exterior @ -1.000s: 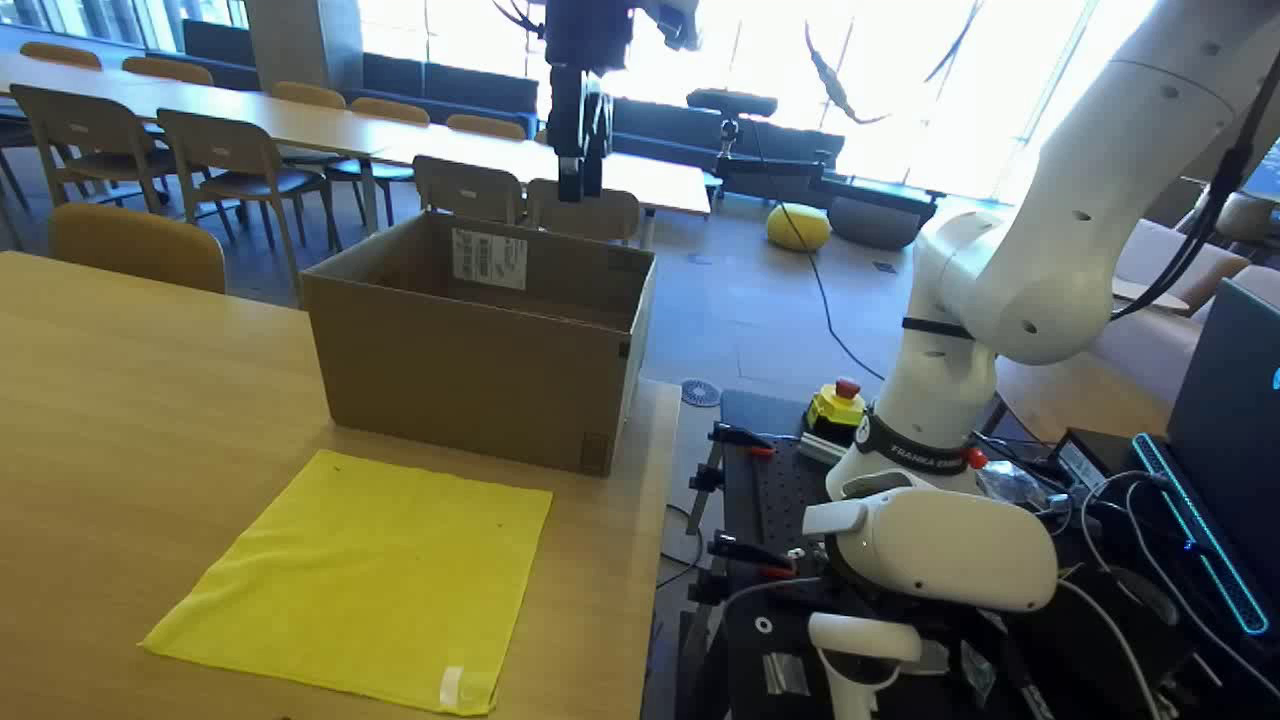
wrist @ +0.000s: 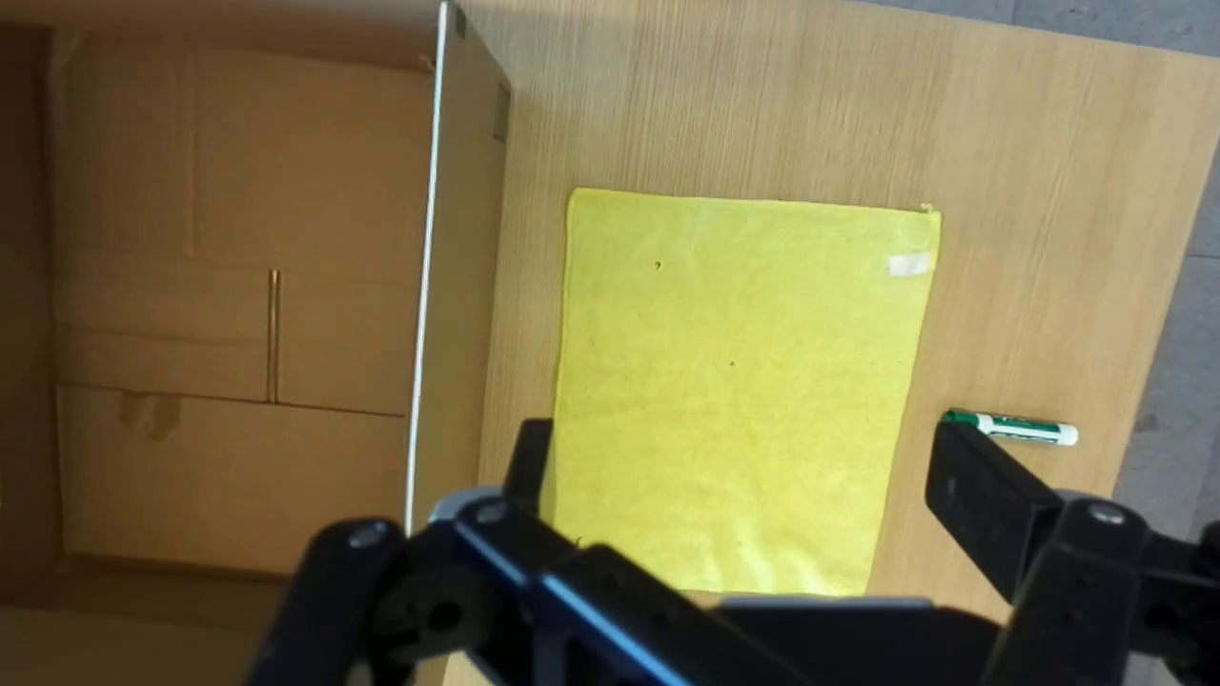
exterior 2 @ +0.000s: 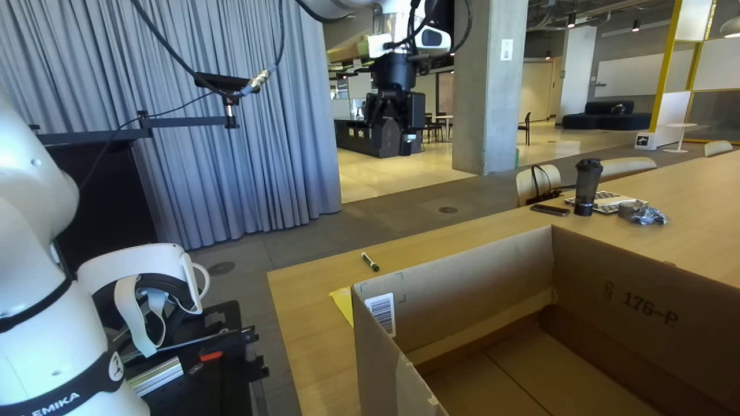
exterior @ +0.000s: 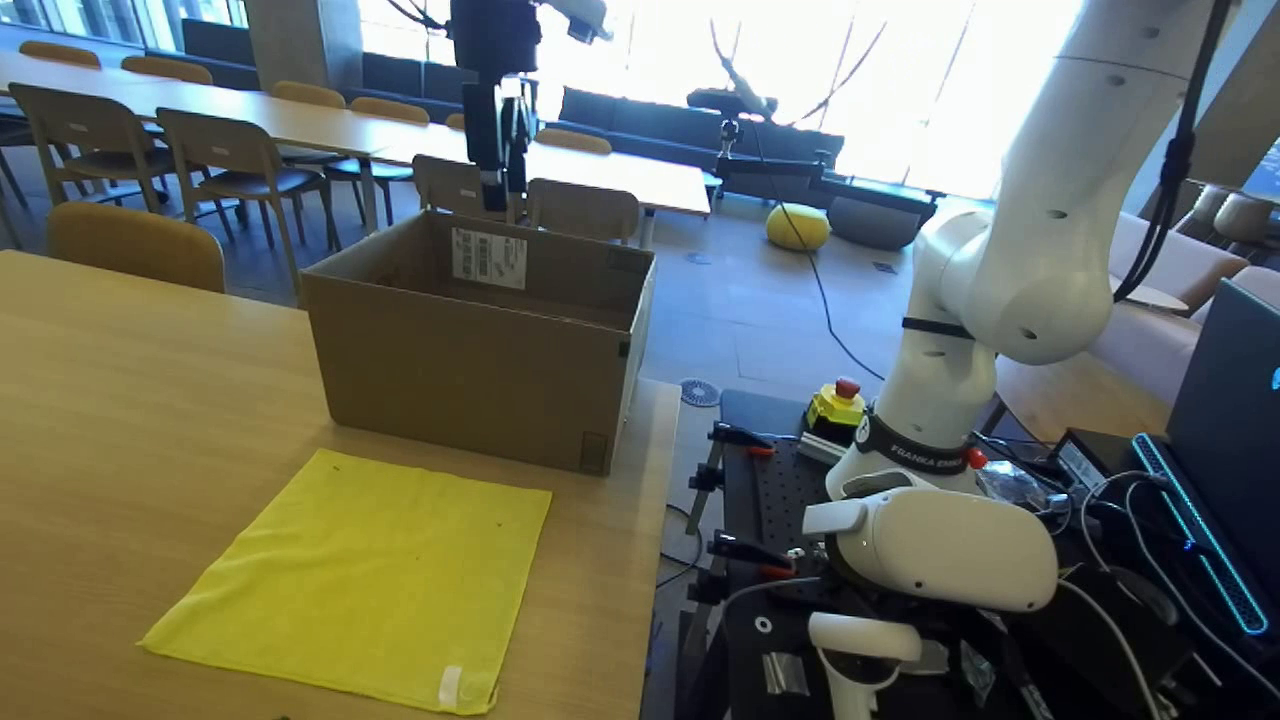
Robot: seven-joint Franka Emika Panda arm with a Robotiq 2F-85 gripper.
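Observation:
A yellow cloth lies spread flat on the table in exterior view 1, a white tag at one corner. The wrist view has the whole cloth in sight except where the gripper covers its lower edge. Beside it stands an open cardboard box, its visible floor empty. High above the table, my gripper has its fingers wide apart, nothing held between them. A green and white marker rests on the wood, partly behind one finger.
Bare table surrounds the cloth on the side away from the box. A black bottle, a phone and other small items stand farther along the table. The robot's base sits past the table edge with a headset near it.
In exterior view 1 my gripper has moved left and slightly lower, with the arm swinging along. Cloth and box are where they were.

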